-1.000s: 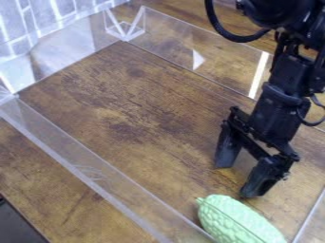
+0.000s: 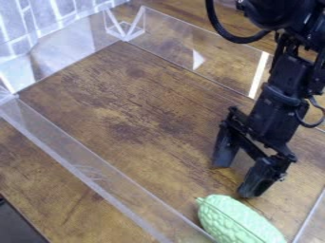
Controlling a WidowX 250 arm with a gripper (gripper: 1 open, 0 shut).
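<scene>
The black gripper (image 2: 234,167) is lowered to the wooden floor at the right of the clear-walled enclosure, its two fingers spread apart. A small yellowish patch shows on the floor between and under them; whether it is an object or wood cannot be told. A pale green, bumpy oblong object (image 2: 237,219) lies just in front of the gripper, at the bottom edge of the view, apart from the fingers.
Clear plastic walls (image 2: 91,169) bound the wooden floor (image 2: 127,114) on the left, back and right. The middle and left of the floor are bare. A white gridded cloth or curtain (image 2: 38,24) is at the back left.
</scene>
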